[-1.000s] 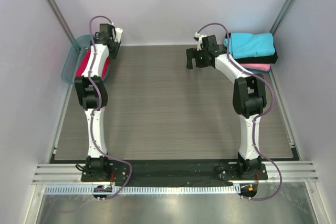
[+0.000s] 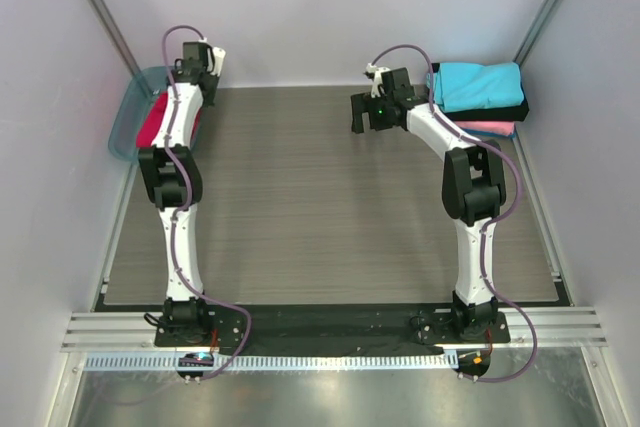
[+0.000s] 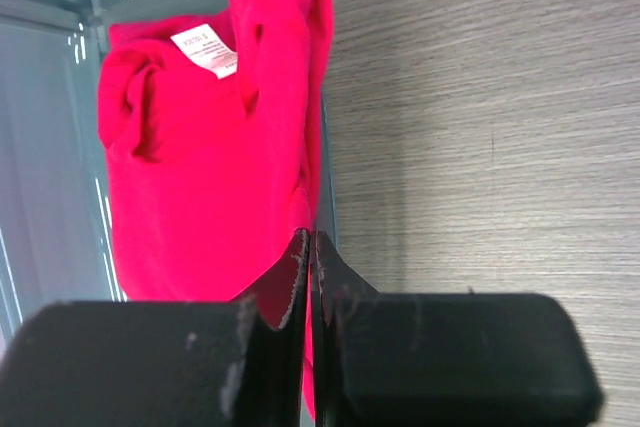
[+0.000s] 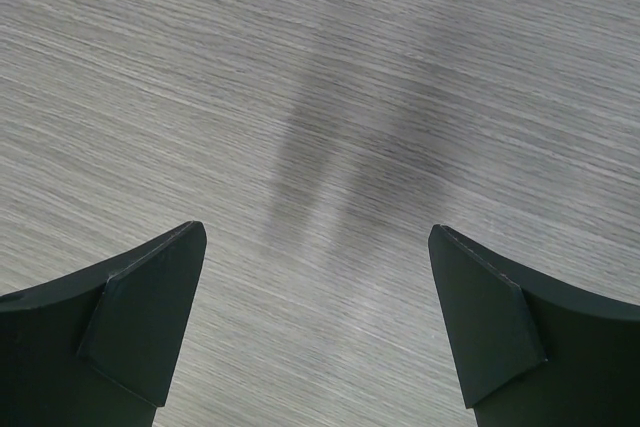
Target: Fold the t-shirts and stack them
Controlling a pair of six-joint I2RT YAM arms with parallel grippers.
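A red t-shirt (image 2: 152,122) (image 3: 190,197) with a white label lies in a bluish plastic bin at the far left. My left gripper is shut at the bin's right side, its tips at a raised fold of the red cloth; whether cloth is between them is hard to tell. My right gripper (image 2: 362,107) is open over bare table, nothing between its fingers. At the back right, a stack of folded shirts (image 2: 478,87) shows turquoise on top, with black and pink below.
The bin (image 2: 127,127) (image 3: 40,147) stands against the left back corner. The middle of the table (image 2: 290,197) is clear, and walls bound it at back and sides.
My left arm has shifted slightly left and up in the top view, over the bin. The right gripper has moved very slightly left.
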